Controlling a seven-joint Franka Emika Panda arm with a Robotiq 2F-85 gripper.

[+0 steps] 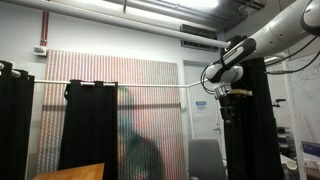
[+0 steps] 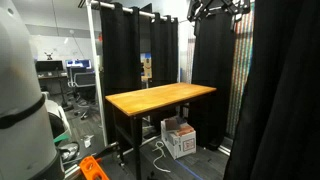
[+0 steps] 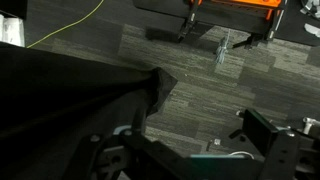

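My gripper is open, its dark fingers wide apart at the lower left and right of the wrist view, with only floor visible between them. In exterior view 1 the white arm [image 1: 268, 38] reaches in from the upper right, and the gripper [image 1: 229, 108] hangs at its end before a black curtain. The gripper [image 2: 218, 10] shows only in part at the top of exterior view 2, high above the wooden table [image 2: 160, 97]. The table top is bare where it shows.
A cardboard box [image 2: 178, 138] stands on the floor under the table. Black curtains [image 2: 212, 60] hang around the area. In the wrist view, a dark frame [image 3: 230, 18] crosses the top, a black cloth [image 3: 75, 95] fills the left, and a yellow cable [image 3: 65, 28] lies on the grey floor.
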